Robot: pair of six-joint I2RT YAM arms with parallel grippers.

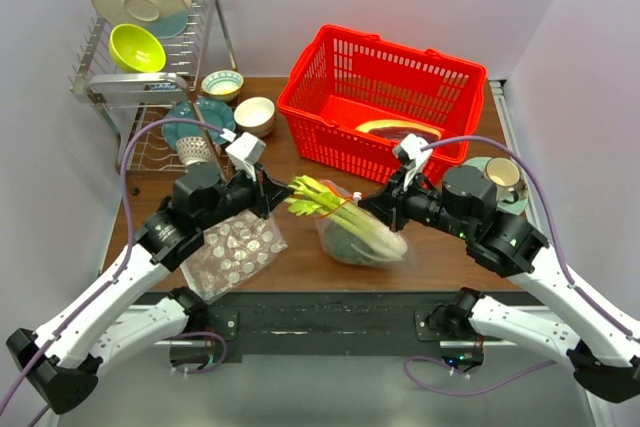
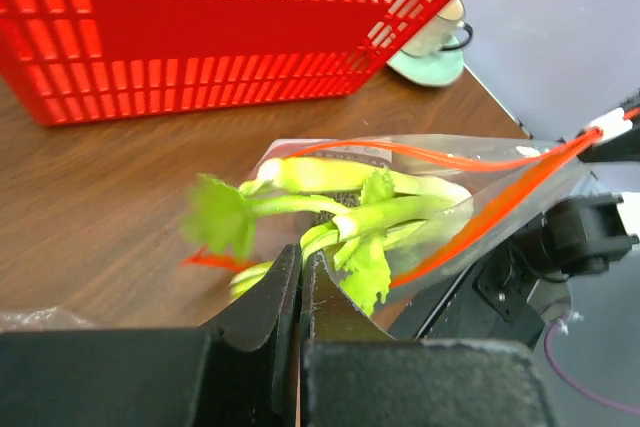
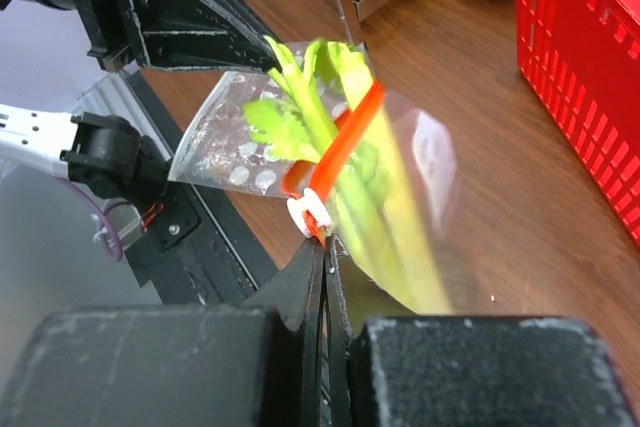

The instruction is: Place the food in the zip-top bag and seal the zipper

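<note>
The clear zip top bag (image 1: 335, 247) holds a bunch of celery (image 1: 365, 227) and a rounded dark green food, partly hidden. The celery's leafy ends (image 2: 225, 217) stick out of the bag's mouth, between two orange zipper strips (image 2: 520, 197). My left gripper (image 1: 288, 188) is shut, its tips at the leafy stalks; nothing clearly shows pinched between its fingers. On the other side, my right gripper is shut on the zipper end, where the white slider (image 3: 309, 214) sits right at its fingertips. The two orange strips stand apart beyond the slider.
Behind the bag stands a red basket (image 1: 385, 97) with a packaged item (image 1: 400, 131) inside. A second clear bag (image 1: 237, 252) lies flat below my left arm. The dish rack (image 1: 150, 87) and bowls are at the back left; a cup (image 1: 502, 175) is far right.
</note>
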